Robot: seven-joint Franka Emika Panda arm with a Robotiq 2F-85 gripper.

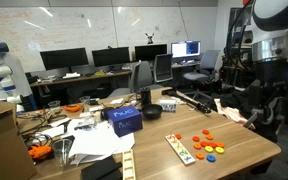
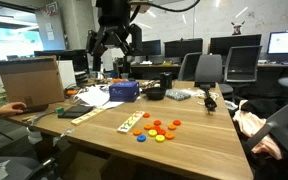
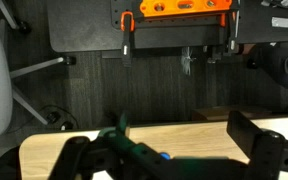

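Note:
My gripper stands open in the wrist view, its two dark fingers wide apart with nothing between them. It hangs off the table's edge, over the floor. In exterior view 1 the arm reaches down at the far right, beside the table. Small red, orange, yellow and blue discs lie scattered on the wooden table, among them a yellow disc and a blue disc. A long pale board with a row of coloured marks lies beside them. One blue disc shows partly behind the gripper.
A blue box, a dark bowl and a second pale board are on the table. Papers and clutter fill its left side. A cardboard box stands at the near left. The table's right front is mostly bare.

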